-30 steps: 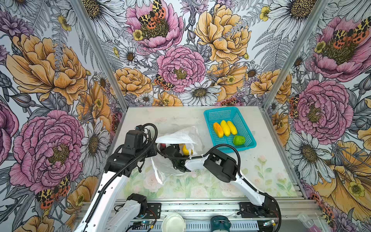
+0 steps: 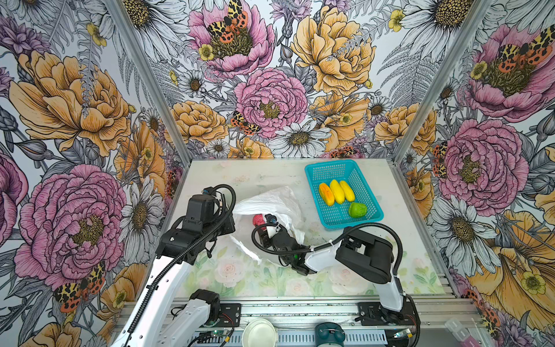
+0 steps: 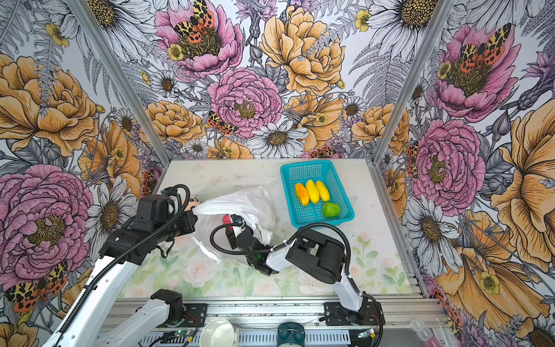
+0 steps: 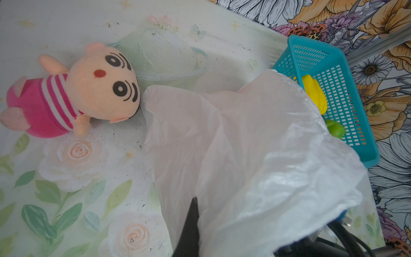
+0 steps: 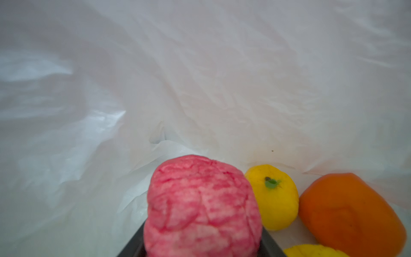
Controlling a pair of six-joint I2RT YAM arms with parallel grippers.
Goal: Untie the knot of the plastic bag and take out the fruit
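Observation:
The white plastic bag [image 4: 256, 162] stands open in the middle of the table. Its left edge runs into my left gripper, which is shut on the plastic; one finger [image 4: 190, 229] shows and the other is behind the bag. Inside the bag my right gripper is shut on a wrinkled pink-red fruit [image 5: 201, 201], its fingers [image 5: 136, 246] showing at either side. The top left view also shows this red fruit [image 2: 258, 219] at the bag's mouth. Beside it in the right wrist view are a yellow fruit [image 5: 274, 197], an orange one [image 5: 351, 214] and another yellow piece [image 5: 314, 251].
The blue-green basket [image 2: 377, 215] stands to the right of the bag, holding several yellow or orange-yellow fruits [image 2: 336, 190] and a green one [image 2: 358, 209], with free space at its far end. A plush doll [image 4: 102, 83] lies left of the bag.
My right gripper has moved right and up in the top left view, and the red fruit has shifted right with it. The bag's near side has drawn up; the left arm looks still.

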